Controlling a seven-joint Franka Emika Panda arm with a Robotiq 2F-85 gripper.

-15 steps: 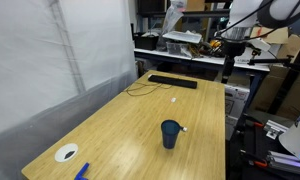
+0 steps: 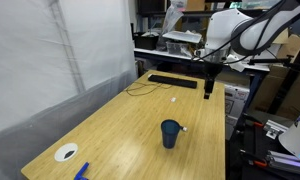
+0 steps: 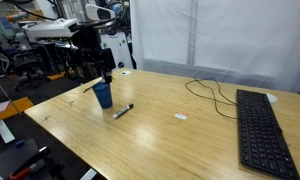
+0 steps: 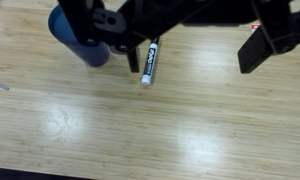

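A dark blue cup [image 2: 170, 133] stands upright on the wooden table, also in the second exterior view [image 3: 104, 98]. Close beside it lies a marker [image 3: 123, 111] with a black barrel and a white end; the wrist view shows the marker [image 4: 150, 64] lengthwise near the left finger [image 4: 133, 56]. My gripper [image 2: 207, 90] is open above the table's right side. Nothing shows between its fingers. In the wrist view, the cup's rim [image 4: 53, 20] is at upper left, partly covered by the gripper.
A black keyboard [image 3: 267, 132] and a loose cable [image 3: 210, 92] lie at the table's far end. A small white item [image 3: 181, 116] rests mid-table. Toward the opposite end are a white disc [image 2: 65, 152] and a blue object [image 2: 82, 171]. Much of the tabletop is bare.
In exterior view 1, the arm and open gripper have moved left and somewhat downward, from the table's right edge to over the tabletop. The cup and marker stay put.
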